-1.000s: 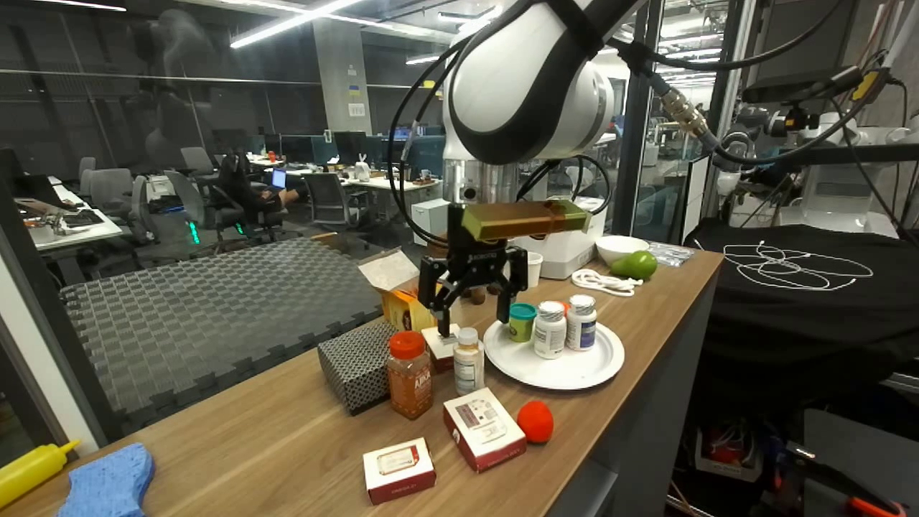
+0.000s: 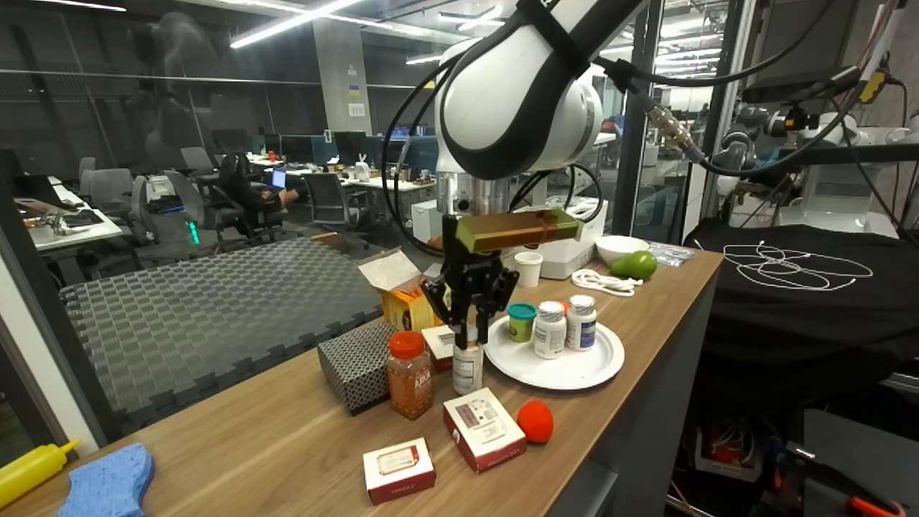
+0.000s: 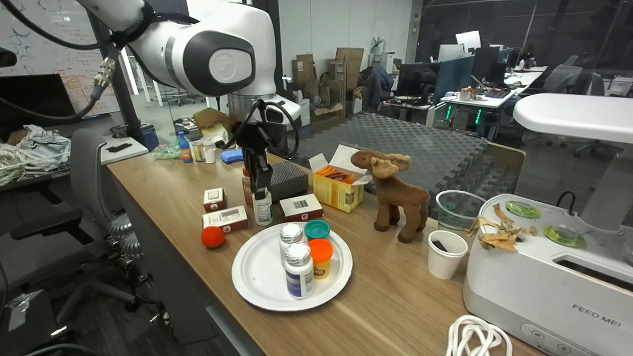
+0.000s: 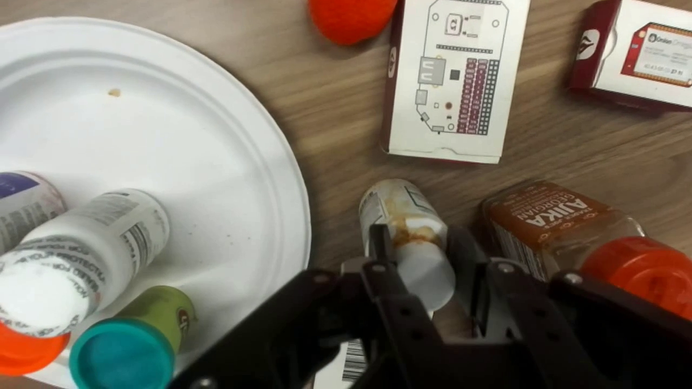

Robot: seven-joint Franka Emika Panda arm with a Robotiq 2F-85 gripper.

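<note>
A small white bottle (image 2: pixel 467 369) with a stained label stands on the table between the spice jar and the plate. From above, my gripper (image 2: pixel 471 334) is shut on its upper part. In the wrist view the bottle (image 4: pixel 403 210) shows between the two dark fingers, its pale cap toward the camera. Its base appears to rest on the table in exterior view 2, where the gripper (image 3: pixel 259 189) hides part of the cap. On the white plate (image 3: pixel 255 279) stand two white pill bottles (image 3: pixel 299 273), a teal-lidded tub (image 3: pixel 317 230) and an orange-lidded tub (image 3: pixel 321 256).
The red-capped spice jar (image 2: pixel 409 379) stands close beside the held bottle. Around it are a patterned dark box (image 2: pixel 355 366), several red-and-white boxes (image 2: pixel 484 428) and a red ball (image 2: pixel 535 421). A toy moose (image 3: pixel 394 193) stands behind the plate. A yellow bottle and a blue sponge lie at the near left in exterior view 1.
My gripper has come down and slightly left in exterior view 1, and its spread fingers have shut around the white bottle. The bottle stays in about the same place.
</note>
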